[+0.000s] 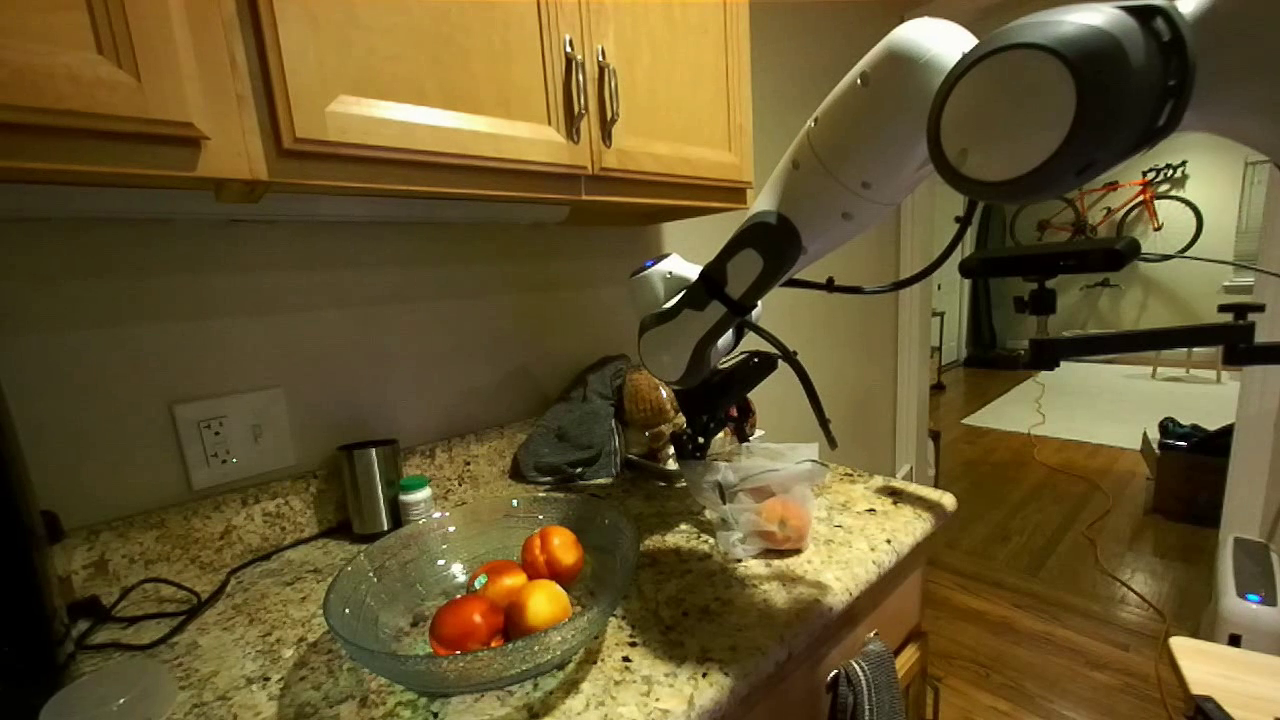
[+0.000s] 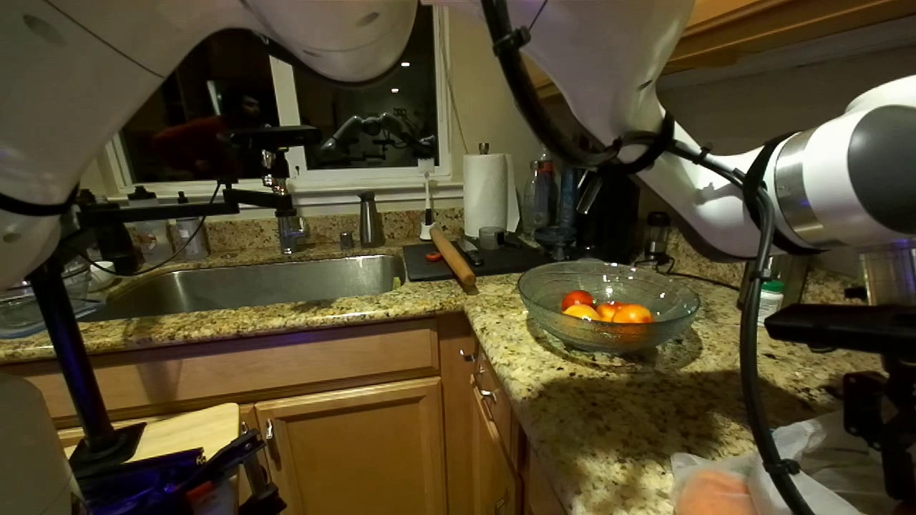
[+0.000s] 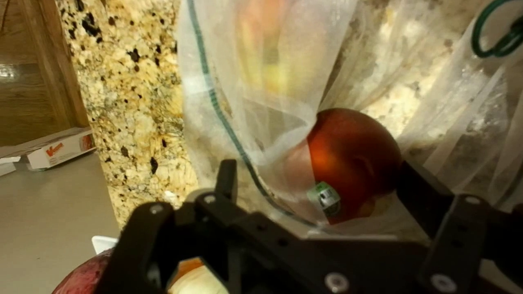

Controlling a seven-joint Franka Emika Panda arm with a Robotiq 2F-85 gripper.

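Observation:
In the wrist view my gripper is open, its fingers [image 3: 226, 180] wide apart. Between them, in line with the gap, shows a dark red nectarine [image 3: 355, 152] with a green sticker, partly covered by a white mesh bag [image 3: 299, 110]. A second, paler fruit [image 3: 272, 44] shows blurred through the mesh. Exterior view 1 has the gripper just above the bag [image 1: 758, 492] on the counter; how deep the fingertips reach is hidden there. A glass bowl [image 1: 372, 624] farther along the counter holds several orange-red fruits [image 1: 553, 554].
Behind the bowl are a steel cup [image 1: 369, 486] and a green-capped bottle [image 1: 415, 498]. A grey cloth [image 1: 570, 426] and a stand with produce are near the wall behind the bag. The counter's front edge drops off close to the bag. Bare granite separates bowl and bag.

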